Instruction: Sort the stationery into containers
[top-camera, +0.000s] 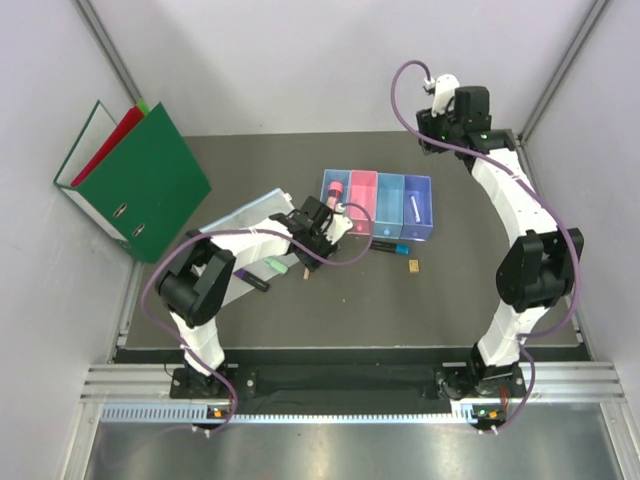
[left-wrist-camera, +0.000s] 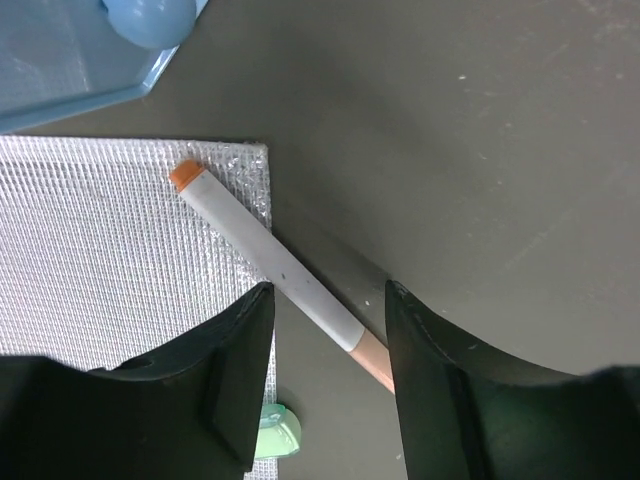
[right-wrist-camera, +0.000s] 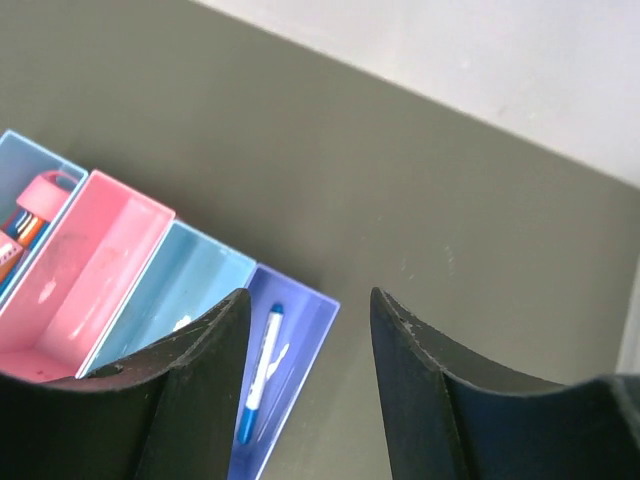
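In the left wrist view, a white stick-shaped pen (left-wrist-camera: 262, 240) with an orange end lies slantwise, partly on the white padded envelope (left-wrist-camera: 110, 240) and partly on the table. My left gripper is open above it, one finger to each side of its lower part. A white pen with blue ends (right-wrist-camera: 262, 370) rests in the purple compartment (right-wrist-camera: 300, 385) of the divided box. Beyond that box, at the table's back right, my right gripper (top-camera: 425, 135) hangs open and empty. The pink compartment (top-camera: 362, 200) looks empty; pink-topped items (top-camera: 335, 190) fill the leftmost blue one.
A black marker with a blue end (top-camera: 390, 247) and a small yellow piece (top-camera: 414, 266) lie before the box. On the envelope are a green highlighter (top-camera: 275, 265) and a dark marker (top-camera: 252, 280). A green binder (top-camera: 150, 190) stands at left. The front right table is clear.
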